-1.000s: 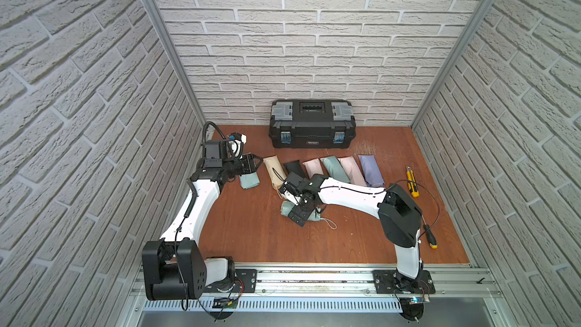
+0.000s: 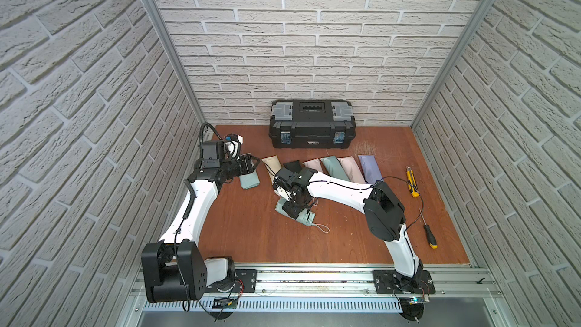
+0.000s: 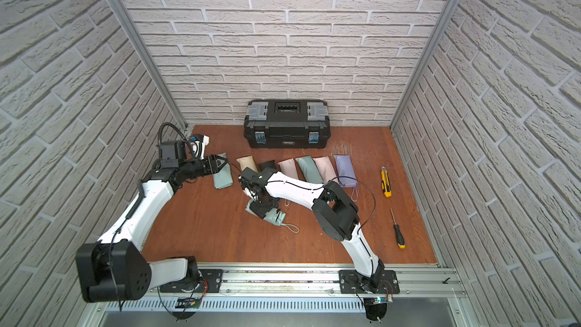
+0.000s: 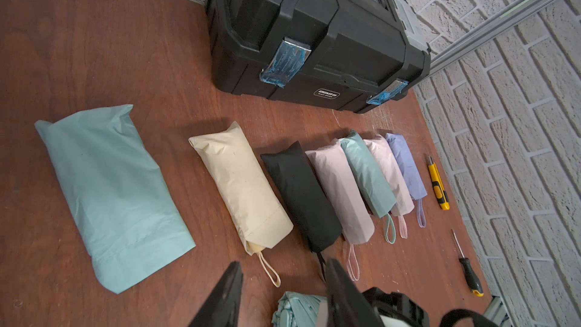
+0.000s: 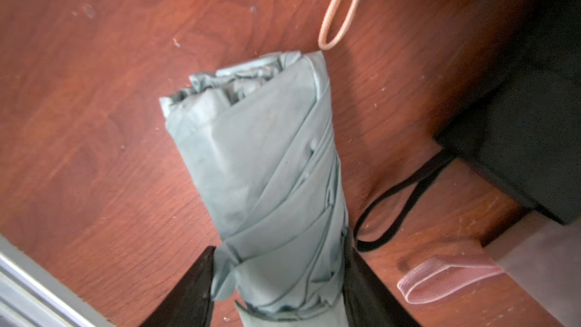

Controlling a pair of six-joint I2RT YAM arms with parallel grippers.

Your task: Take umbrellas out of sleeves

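My right gripper is shut around a folded mint umbrella (image 5: 254, 163) with no sleeve over its folds, low over the table centre. My left gripper stands open and empty above the left side, near a flat mint sleeve (image 4: 115, 193). Behind the right gripper lies a row of bagged umbrellas: cream (image 4: 239, 187), black (image 4: 302, 199), pink (image 4: 339, 193), mint (image 4: 369, 175), another pink (image 4: 390, 175) and lilac (image 4: 404, 166).
A black toolbox (image 2: 312, 127) stands against the back wall. A utility knife (image 2: 412, 180) and a screwdriver (image 2: 429, 236) lie at the right edge. The front of the table is mostly clear.
My right gripper has shifted slightly left, and the held umbrella has moved left and turned, its strap end nearer the front. The left arm is essentially still.
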